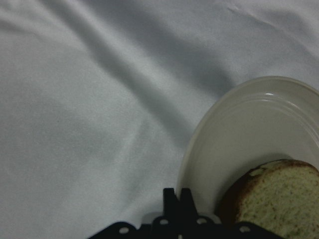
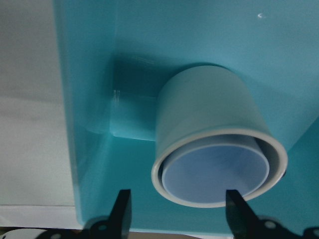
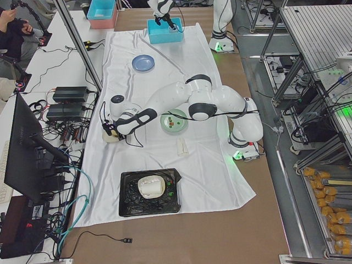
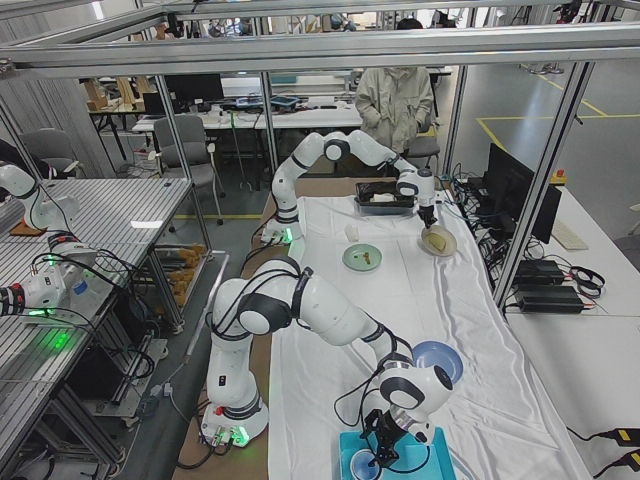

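My left gripper is shut at the rim of a cream plate (image 1: 249,119) holding a slice of bread (image 1: 274,199); whether the rim is between its fingertips I cannot tell. In the camera right view that plate (image 4: 445,247) lies on the white cloth. My right gripper stands open over a light blue bin (image 2: 89,99). A pale cup (image 2: 199,104) with a bluish cup inside lies in the bin beside its fingers, nothing clearly gripped.
A blue plate (image 3: 143,62), a green plate (image 3: 174,127) and a small pale item (image 3: 182,147) lie on the cloth. A black tray (image 3: 132,198) with a white item is at the near end. Free cloth lies between them.
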